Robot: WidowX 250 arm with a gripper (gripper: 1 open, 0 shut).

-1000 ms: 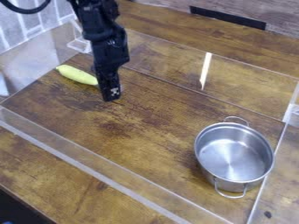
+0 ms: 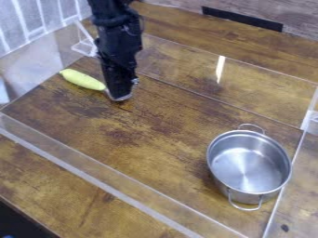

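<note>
My gripper [image 2: 118, 93] hangs low over the wooden table at the upper left, shut, with nothing visible between its fingers. Just left of it a spoon with a pale yellow-green handle lies on the table, its right end partly behind the gripper. A steel pot [image 2: 248, 167] with two handles stands empty at the lower right.
Clear plastic walls border the wooden work area [image 2: 137, 149] on the sides. The middle of the table is free. A light strip shows near the back wall, right of centre.
My gripper has shifted slightly right, away from the yellow-green object. The pot and the object show no visible change.
</note>
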